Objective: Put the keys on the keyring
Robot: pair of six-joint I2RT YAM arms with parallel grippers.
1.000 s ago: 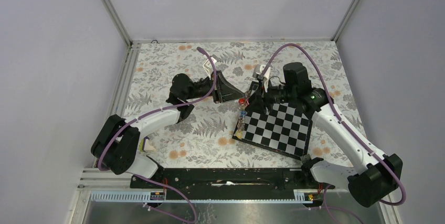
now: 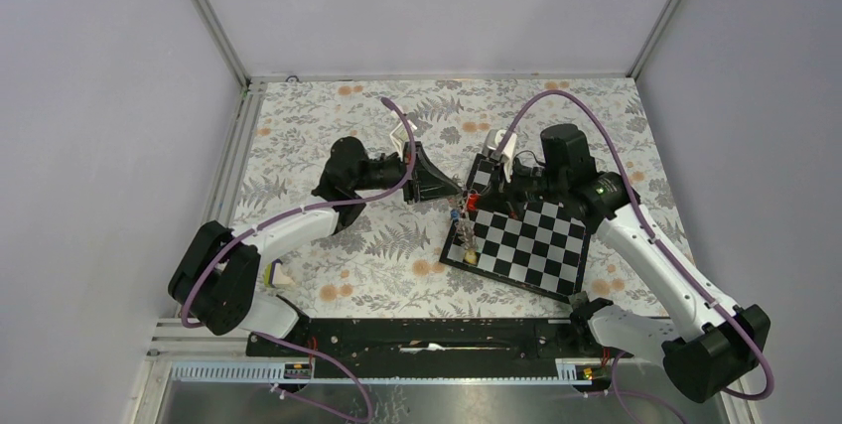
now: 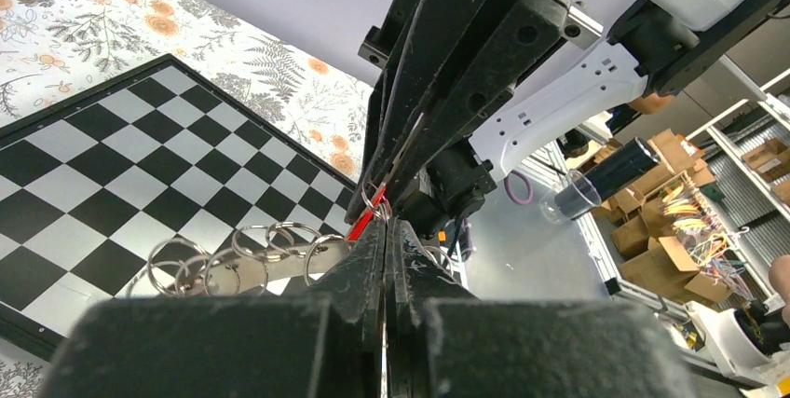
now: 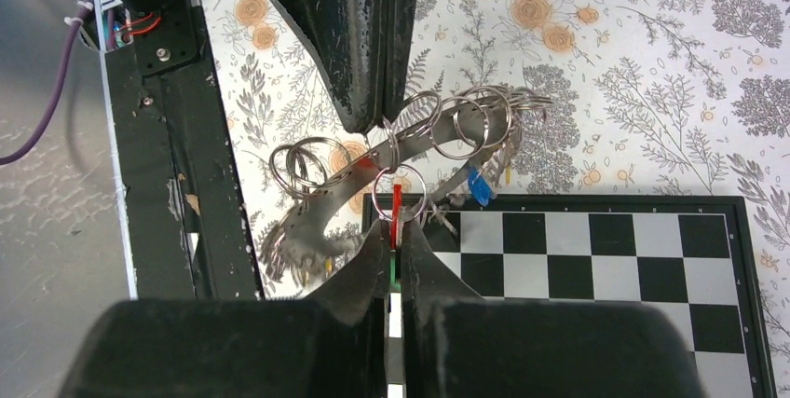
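My right gripper is shut on the red key point(image 4: 397, 202), whose narrow red part stands up from the fingertips with a thin ring point(image 4: 418, 174) around it. The key shows too in the left wrist view as a red sliver point(image 3: 370, 215) by the right gripper's tips. Just beyond, my left gripper is shut, a small metal ring point(image 4: 392, 148) coming out from between its tips. From there a bent metal strip point(image 4: 331, 195) with several loose rings point(image 4: 315, 167) hangs. A blue tag point(image 4: 480, 187) dangles at its right. How the rings link is hard to tell.
A black-and-white checkered board point(image 2: 528, 248) lies below and right of the grippers, on the floral table cover point(image 2: 382, 270). The cover's left side is clear. Both grippers are very close together.
The left arm has shifted slightly. The hanging strip and rings have swung, and a blurred tag has moved.
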